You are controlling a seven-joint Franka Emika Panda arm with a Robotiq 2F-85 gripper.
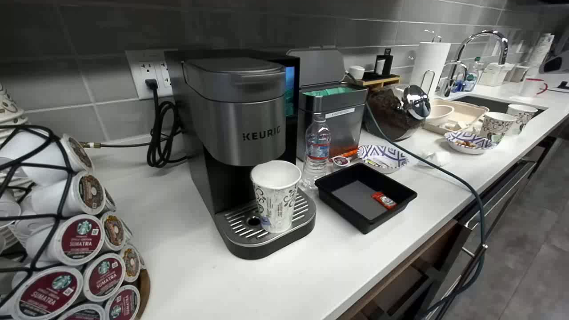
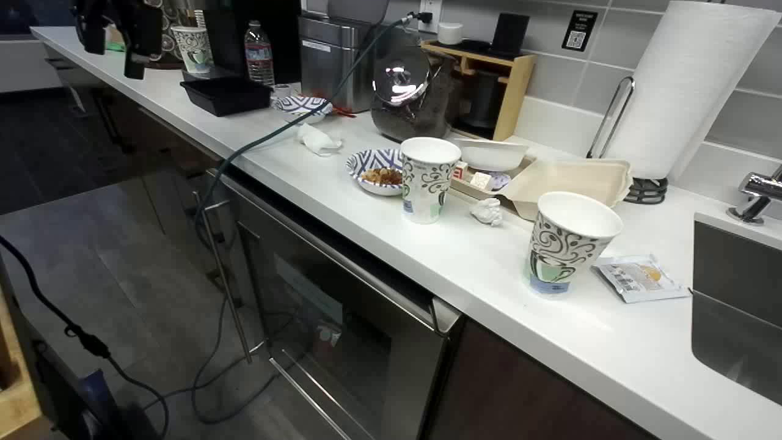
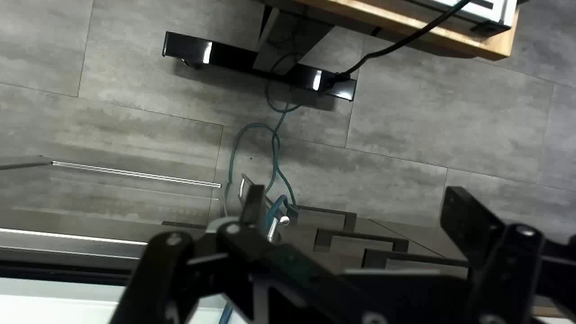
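In the wrist view my gripper stands open over the floor, its two black fingers wide apart and nothing between them. Exterior view 2 shows the gripper (image 2: 113, 55) at the upper left, near the far end of the counter; exterior view 1 does not show it. A patterned white paper cup (image 1: 275, 197) stands upright on the drip tray of the grey Keurig machine (image 1: 234, 117). Beside the machine lies a black tray (image 1: 341, 202) with a red packet (image 1: 383, 200) inside. Several coffee pods (image 1: 80, 240) fill a wire holder at the left.
A water bottle (image 1: 317, 149) stands between machine and metal bin (image 1: 341, 117). A teal cable (image 2: 271, 135) crosses the counter and hangs over its edge. Two more cups (image 2: 429, 179), patterned bowls (image 2: 374, 161) and a food tray (image 2: 579, 183) crowd the sink side. Counter in front of the machine is clear.
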